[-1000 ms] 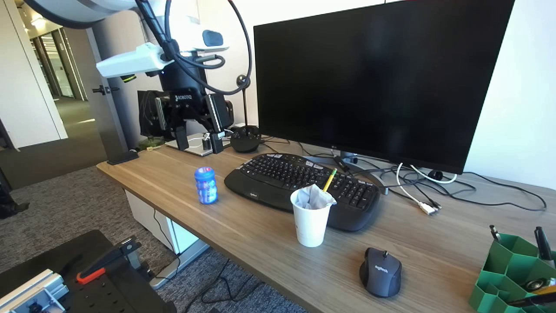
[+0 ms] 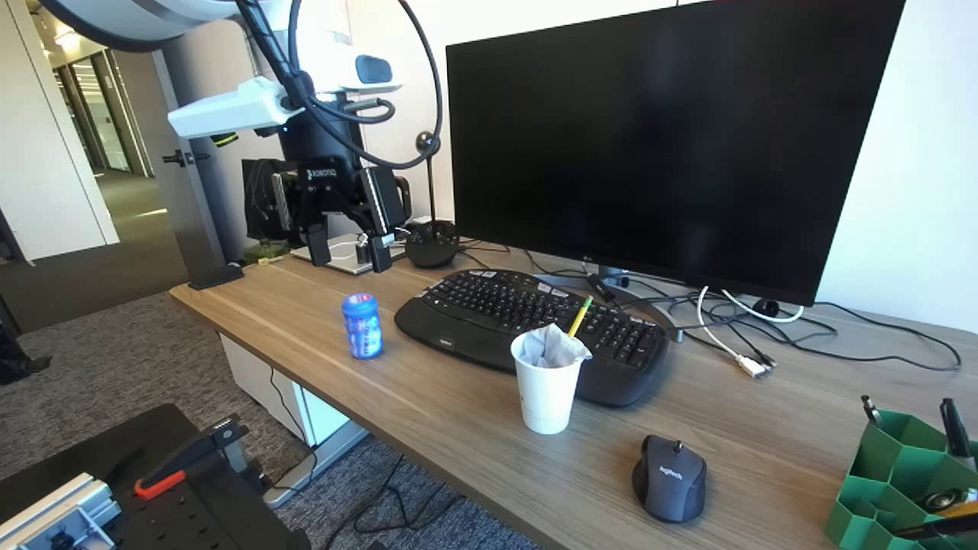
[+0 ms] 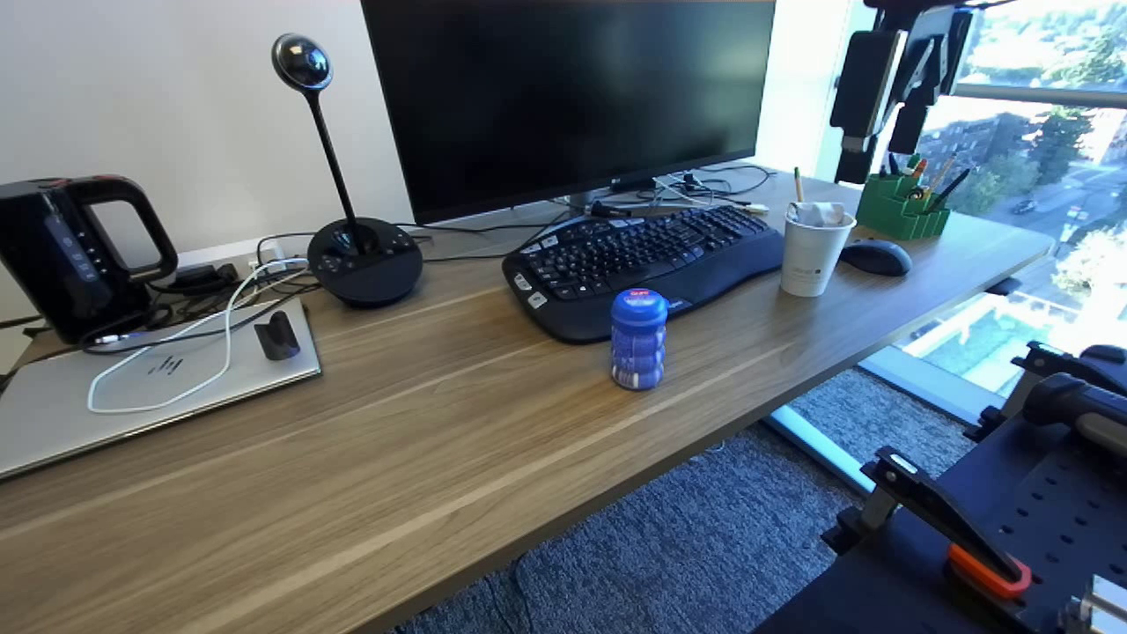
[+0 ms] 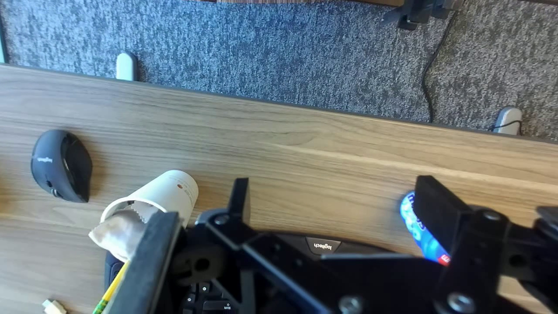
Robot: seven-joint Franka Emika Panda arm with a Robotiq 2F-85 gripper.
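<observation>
My gripper (image 2: pixel 351 263) hangs above the desk with its fingers spread wide and nothing between them. In the wrist view the open gripper has the edge of the keyboard and a strip of desk in its gap. A blue canister (image 2: pixel 363 326) stands upright on the desk; the right finger partly covers the canister (image 4: pixel 418 225) in the wrist view. The white paper cup (image 2: pixel 545 385) is upright too, holding a crumpled wrapper (image 2: pixel 550 347) and a yellow pencil (image 2: pixel 579 317). Beyond the left finger the same cup (image 4: pixel 175 191) shows its open mouth.
A black keyboard (image 3: pixel 634 269) lies before the large monitor (image 2: pixel 642 156). The mouse (image 2: pixel 671 478) and a green pen holder (image 2: pixel 894 454) are at the window end. A laptop (image 3: pixel 158 370), kettle (image 3: pixel 63 264) and stand camera (image 3: pixel 364 264) occupy the other end. Free desk lies along the front edge.
The gripper has shifted very slightly in exterior view 1. The canister, cup and everything else on the desk look unmoved.
</observation>
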